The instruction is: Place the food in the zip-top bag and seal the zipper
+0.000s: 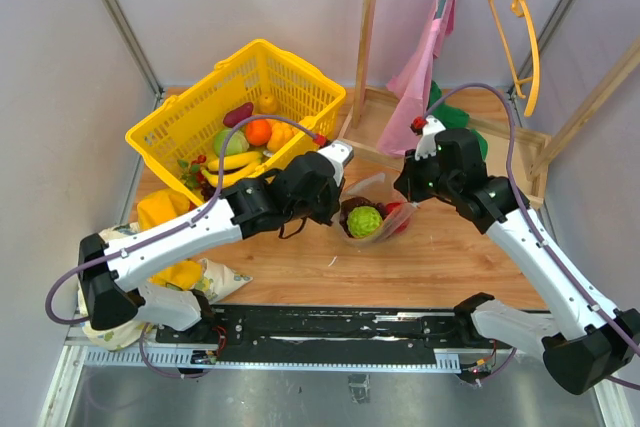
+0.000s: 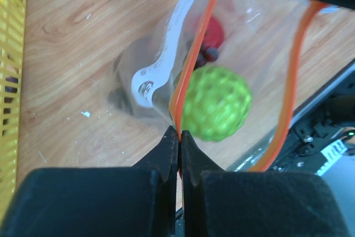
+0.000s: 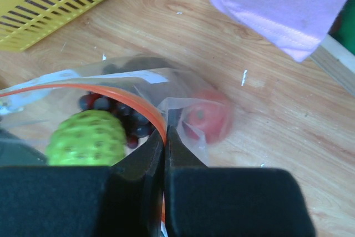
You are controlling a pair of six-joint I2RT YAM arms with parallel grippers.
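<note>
The clear zip top bag (image 1: 375,227) lies on the table holding a green round item (image 1: 365,221), dark grapes (image 3: 102,104) and a red round item (image 3: 208,117). My left gripper is shut on one orange-striped edge of the bag's opening, at its left side. My right gripper is shut on the other orange edge, at the right side. The edges stand apart, so the opening is spread over the contents. In the top view both fingertips are mostly hidden behind the wrists.
A yellow basket (image 1: 160,137) of produce stands behind my left arm. A wooden rack (image 1: 570,132) with hangers and a pink cloth (image 1: 425,67) is at the back right. Bare table lies in front of the bag.
</note>
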